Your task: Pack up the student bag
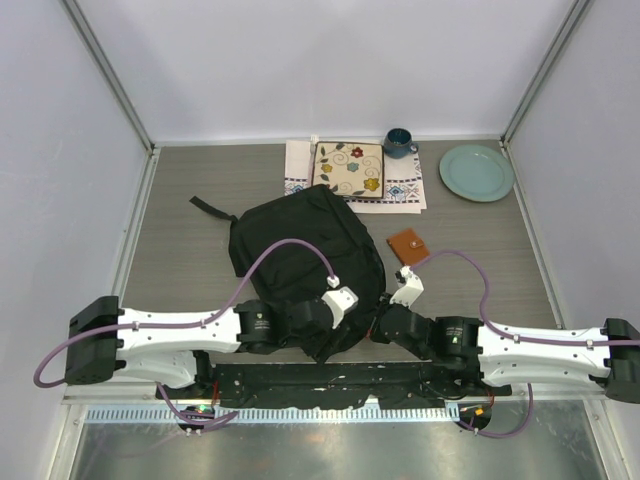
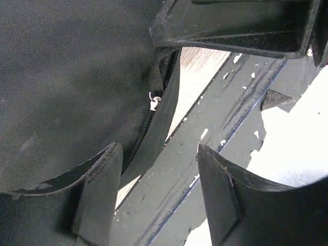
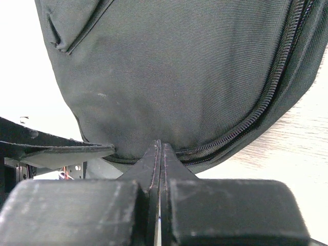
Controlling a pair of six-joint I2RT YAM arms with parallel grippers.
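Note:
A black student bag [image 1: 305,225] lies flat across the middle of the table. Its bottom end is under both arms. In the left wrist view a silver zipper pull [image 2: 155,103] hangs on the zip along the bag's edge. My left gripper is partly open near it, its fingers either side of the zipped edge and nothing gripped. At the bag's rim, my right gripper is shut with its tips against the zip band [image 3: 220,143]. Whether fabric is pinched there is hidden. One left finger [image 3: 72,148] shows beside it.
A brown leather item [image 1: 409,247] lies right of the bag. Behind it are a flowered notebook [image 1: 348,170] on a patterned cloth [image 1: 405,195], a blue mug [image 1: 398,142] and a teal plate [image 1: 476,173]. The two grippers stand very close together.

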